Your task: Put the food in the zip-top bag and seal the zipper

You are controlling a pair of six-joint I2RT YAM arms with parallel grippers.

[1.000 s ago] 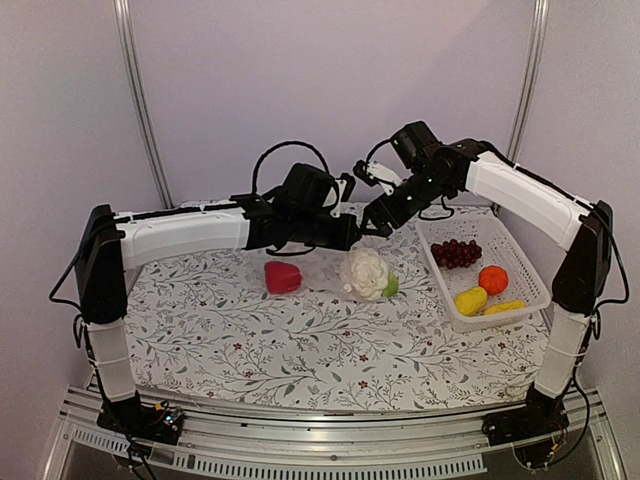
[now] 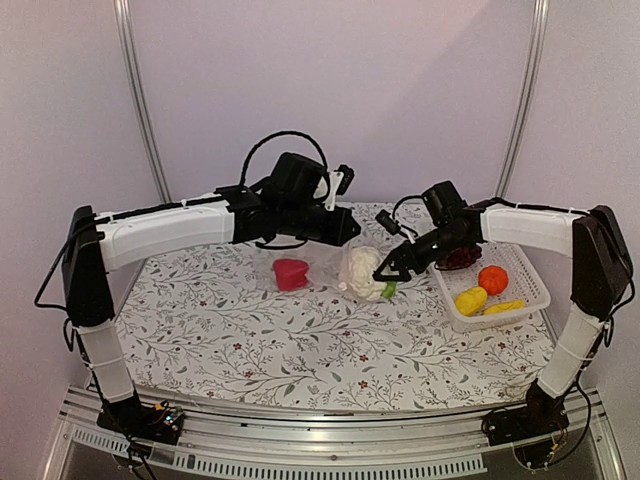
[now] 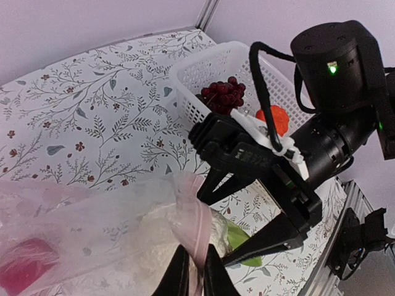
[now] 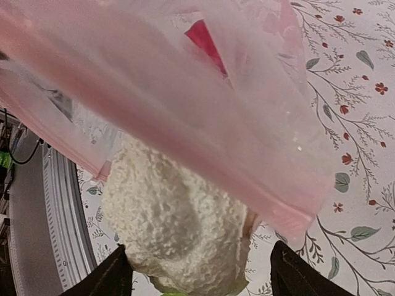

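Note:
A clear zip top bag (image 3: 74, 228) with a pink edge lies partly raised; its red food piece (image 2: 291, 274) is inside. The white cauliflower (image 2: 362, 273) sits at the bag's mouth, green leaf end (image 3: 244, 242) outside. My left gripper is above the bag, a strip of its pink edge running between the slightly parted fingertips; whether they pinch it is unclear. My right gripper stands open, fingers (image 4: 296, 271) to either side of the cauliflower's leaf end, with clearance on the right side in the right wrist view.
A white basket (image 2: 545, 295) at the right holds dark grapes (image 3: 222, 95), an orange-red round item (image 2: 493, 279) and yellow items (image 2: 470, 301). The right arm passes over its far part. The front and left of the patterned table (image 2: 230, 350) are clear.
My right gripper has come to the cauliflower. The left gripper rose slightly, and the red piece shifted a little to the right.

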